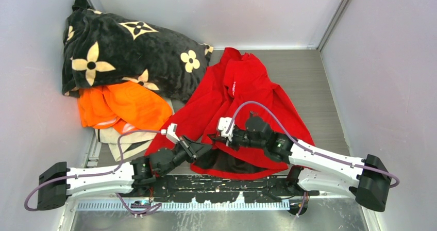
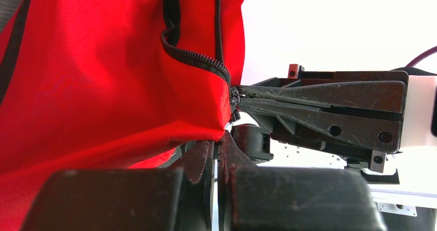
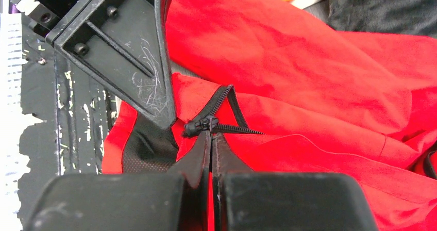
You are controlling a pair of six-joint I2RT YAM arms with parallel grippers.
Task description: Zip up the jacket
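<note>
The red jacket (image 1: pixel 247 81) lies spread on the floor, its zipper (image 3: pixel 221 99) near both grippers at the lower front. In the right wrist view my right gripper is shut on the black zipper slider (image 3: pixel 201 124), with the two toothed tapes running from it. My left gripper is shut at the red fabric edge just left of the slider in the top view; nothing clear shows between its fingers. In the left wrist view the zipper tape (image 2: pixel 201 58) runs down into the right gripper's fingertips.
A black patterned pillow (image 1: pixel 134 61), orange cloth (image 1: pixel 123 104) and cream fabric (image 1: pixel 123 141) lie at the left. White walls enclose the workspace; bare grey floor (image 1: pixel 304 76) shows at the back right.
</note>
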